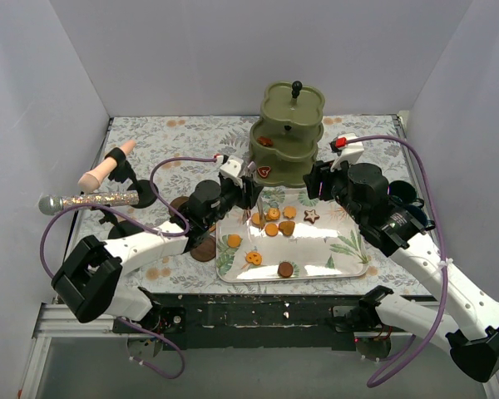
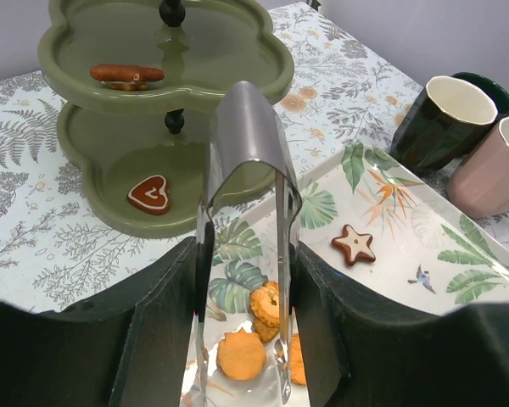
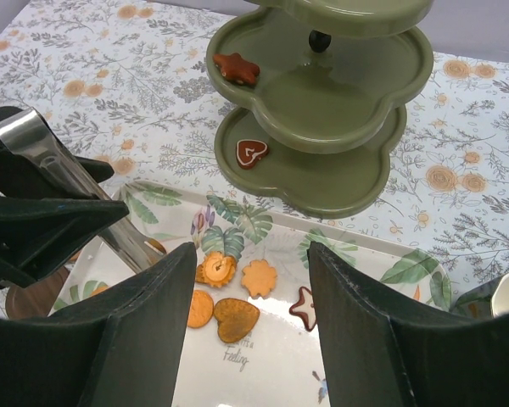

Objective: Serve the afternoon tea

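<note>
Steel tongs [image 2: 246, 140] are held upright in my left gripper [image 1: 248, 196], which is shut on them, their tips over the biscuits on the white leaf-patterned tray [image 1: 324, 258]. Among these are orange round biscuits [image 2: 240, 354], a brown heart biscuit [image 3: 236, 319] and a star biscuit [image 2: 353, 246]. The green tiered stand [image 1: 289, 104] stands behind, with a white-edged heart biscuit [image 3: 250, 153] on the bottom tier and a brown piece [image 3: 236, 69] on the middle one. My right gripper [image 1: 323, 184] is part open above the tray's right side, nothing visible between its fingers.
Several mugs [image 2: 445, 123] stand at the right. At the left are a peach-coloured rod [image 1: 104, 170] and a glittery cylinder [image 1: 87, 202] on black stands, with brown coasters [image 1: 202, 249] beside the tray. Pale walls enclose the table on three sides.
</note>
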